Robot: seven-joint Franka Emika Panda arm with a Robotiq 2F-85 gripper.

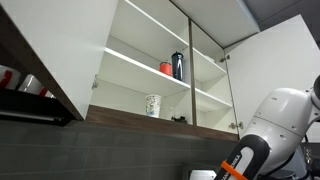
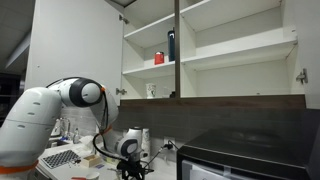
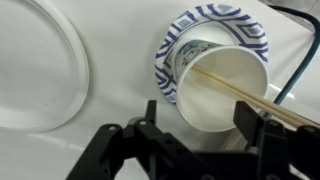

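In the wrist view a white cup (image 3: 205,100) with a patterned outside has its mouth towards the camera. Light wooden sticks (image 3: 236,88) rest in it and stick out over its rim to the right. Beneath or behind it shows a blue-and-white patterned dish (image 3: 243,27). My gripper has its fingers apart, with the near part of the cup's rim showing in the gap; contact is unclear. In exterior view 2 the gripper (image 2: 132,168) is low over the counter, its fingertips too small to read.
A white plate (image 3: 38,65) lies left of the cup, and a dark cable (image 3: 300,70) runs at the right. Above the counter, an open cabinet (image 1: 130,75) holds a red can (image 1: 165,68), a dark bottle (image 1: 178,66) and a patterned cup (image 1: 153,105). A black microwave (image 2: 245,140) stands to the right.
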